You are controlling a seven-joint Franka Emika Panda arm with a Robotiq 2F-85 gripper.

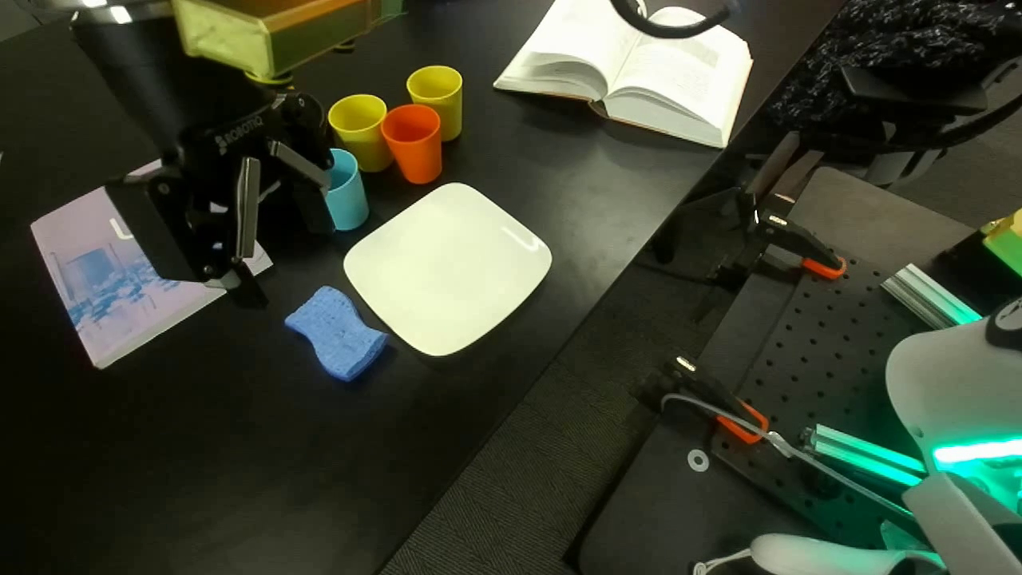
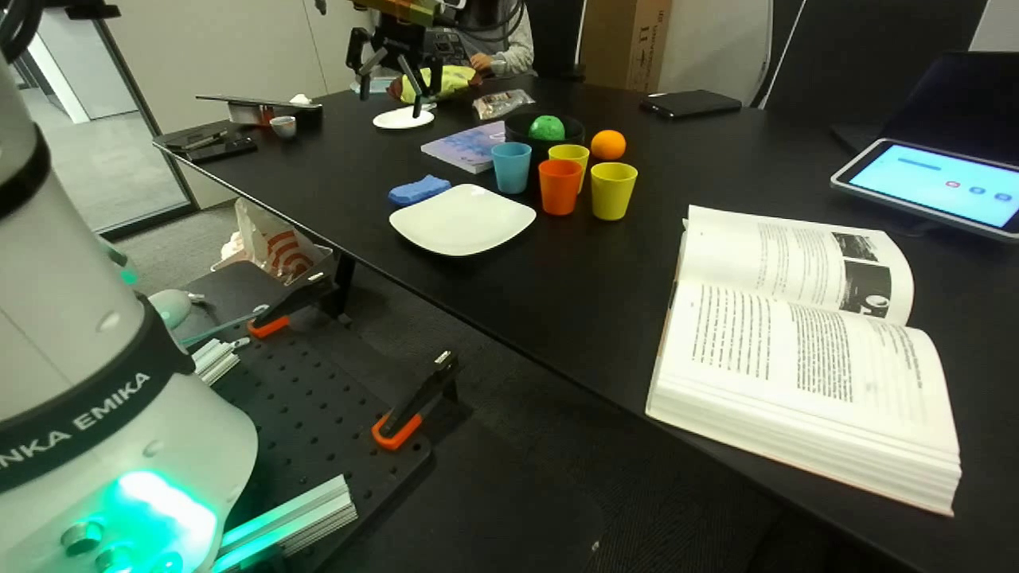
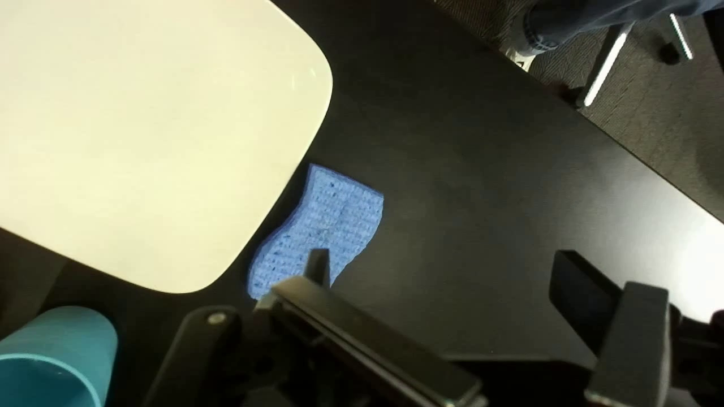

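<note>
My gripper hangs in the air over the table, its fingers wide apart and nothing between them. In the wrist view a blue sponge lies flat on the dark table, its near end partly hidden by one finger. The other finger stands well off to the right above bare table. Beside the sponge sits a white square plate, empty, with a small gap between the two. A light blue cup stands behind the plate; in exterior view 1 the gripper partly covers it.
Close to the blue cup stand an orange cup and two yellow cups. A purple book lies under the gripper's line of sight. Exterior view 2 shows a green ball in a black bowl and an open book. Table in front of the sponge is clear.
</note>
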